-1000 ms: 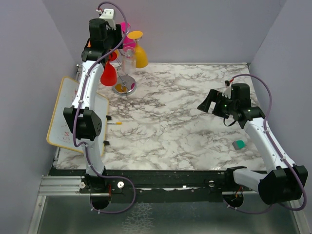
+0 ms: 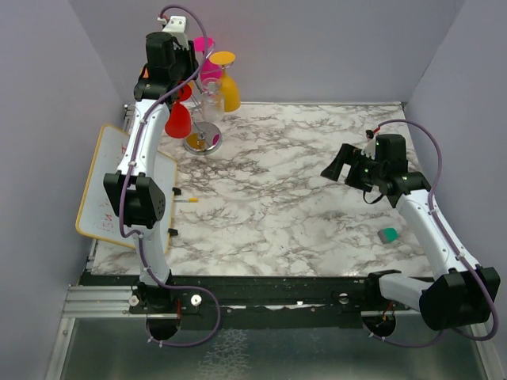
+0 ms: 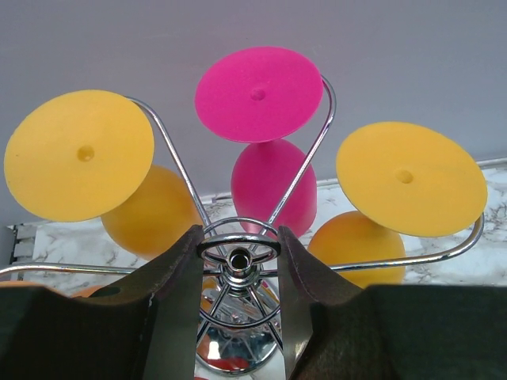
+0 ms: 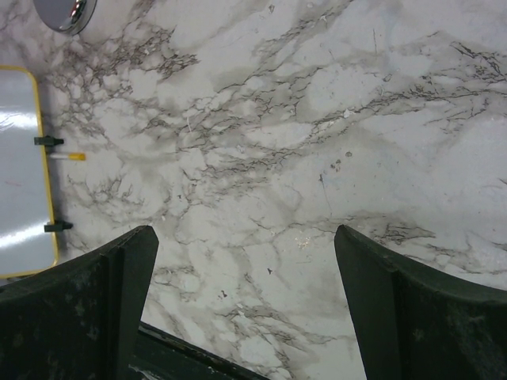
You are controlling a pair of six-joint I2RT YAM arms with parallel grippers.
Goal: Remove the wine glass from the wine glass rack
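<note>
The chrome wine glass rack stands at the back left, hung with upside-down glasses: yellow, red, clear and pink. My left gripper is over the rack, its fingers at the top ring at the centre; they look close together, and whether they grip the ring is unclear. In the left wrist view, pink and yellow glass bases surround it. My right gripper stands open over the right part of the table, with nothing between its fingers.
A white board with yellow edging and black clips lies at the left of the table. A small green block is at the right. The middle of the marble table is clear. Walls border the back and sides.
The left arm and the glasses on the rack have shifted very slightly in the top view. The right arm is unmoved.
</note>
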